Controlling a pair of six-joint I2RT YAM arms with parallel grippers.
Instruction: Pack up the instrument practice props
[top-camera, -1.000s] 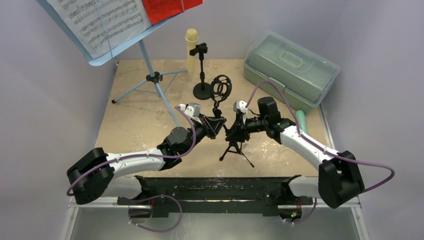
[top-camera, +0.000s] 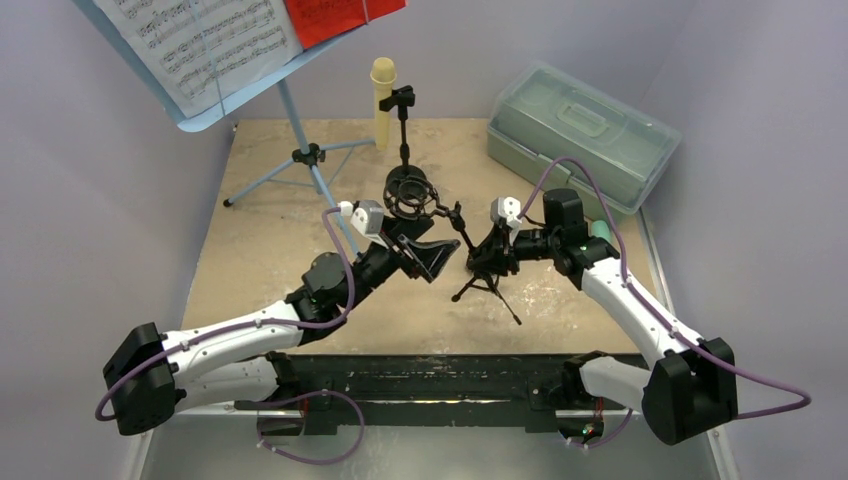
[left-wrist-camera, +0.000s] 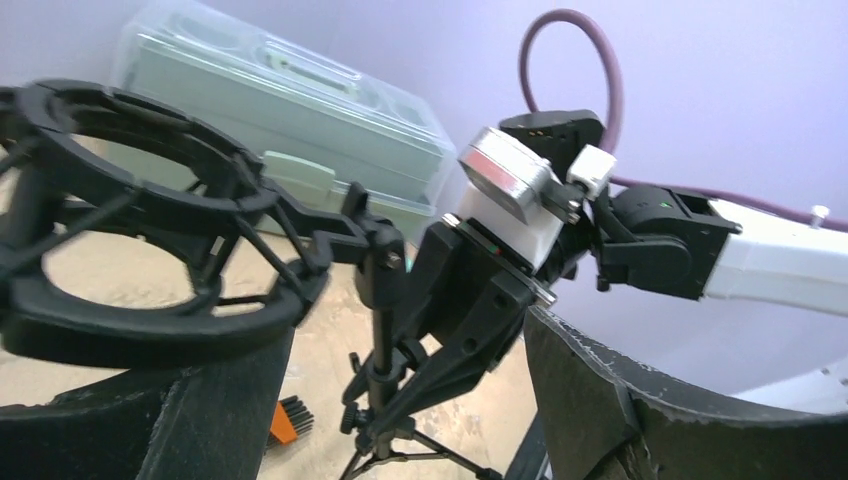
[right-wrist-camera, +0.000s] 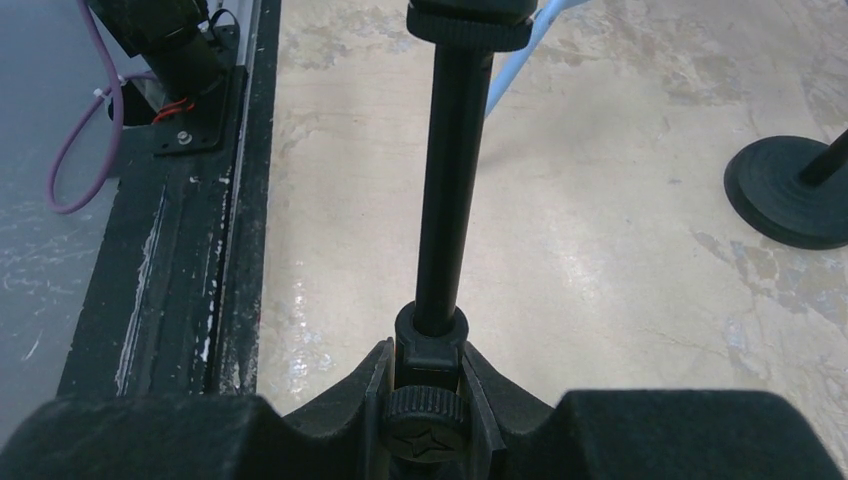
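Observation:
A black tripod stand (top-camera: 495, 292) with a round cage mount (top-camera: 388, 205) at its top is in my right gripper (top-camera: 484, 262). The right wrist view shows the right fingers (right-wrist-camera: 335, 405) shut around the stand's knobbed joint (right-wrist-camera: 428, 410), below its post (right-wrist-camera: 450, 190). Now the cage leans left, overlapping the other stand's base in the top view. My left gripper (top-camera: 446, 262) is open just left of the post, empty. In the left wrist view, the cage (left-wrist-camera: 150, 335) looms at left, above the left finger (left-wrist-camera: 220, 410). The tripod's feet are partly hidden there.
A green lidded box (top-camera: 590, 125) stands at back right, a pale green cylinder (top-camera: 600, 230) beside it. At back left are a blue music stand (top-camera: 307, 155), a yellow microphone (top-camera: 382, 95) and a black stand (top-camera: 404, 130). An orange brush (left-wrist-camera: 286, 422) lies low. The table's front left is clear.
The cage has swung from above the post down to the left. My left gripper has drawn back leftward, its fingers spread. The right gripper and tripod have shifted slightly right.

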